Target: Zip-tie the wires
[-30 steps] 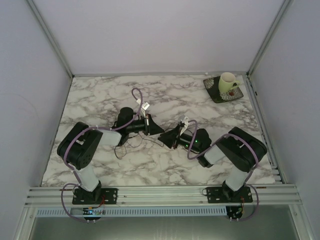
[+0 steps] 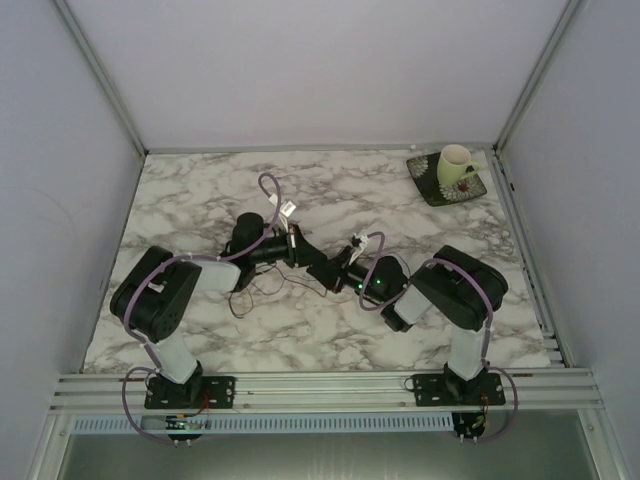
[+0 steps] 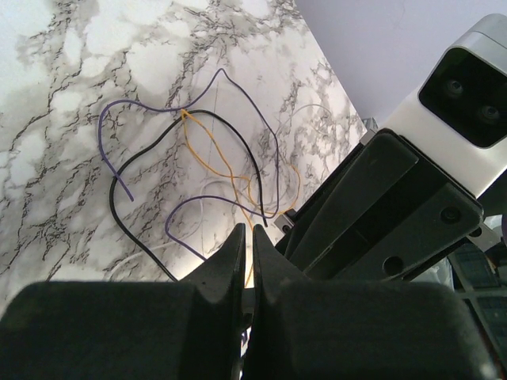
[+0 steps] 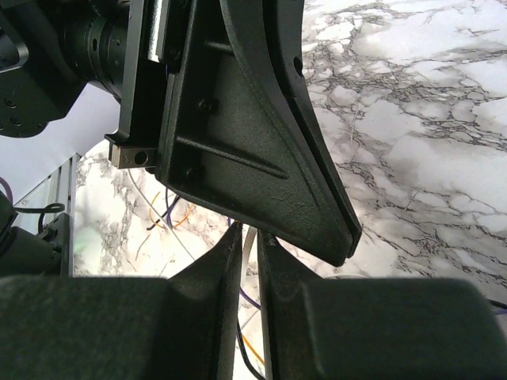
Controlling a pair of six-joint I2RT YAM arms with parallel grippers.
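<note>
Black, purple and orange wires (image 3: 127, 223) run loosely over the marble table in the left wrist view and pass behind my left gripper. That gripper is shut; whatever lies between its fingers is hidden. In the right wrist view, my right gripper is slightly open, its fingers a narrow gap apart. A pale thin strip (image 4: 248, 249), probably a zip tie, shows in that gap; contact with the fingers is unclear. The left gripper's black finger (image 4: 261, 142) looms close above. From the top, the two grippers meet near the table's middle, covering the wires' far end.
A green mug (image 2: 454, 164) stands on a dark floral mat (image 2: 430, 186) at the back right. The marble table (image 2: 330, 180) is bare behind the arms and in front of them, except for the mug on its mat and the loose wires. The grippers are very close together, with little room between them.
My right gripper has moved left, closer against the left gripper, and its arm has shifted the same way. The left arm has barely moved.
</note>
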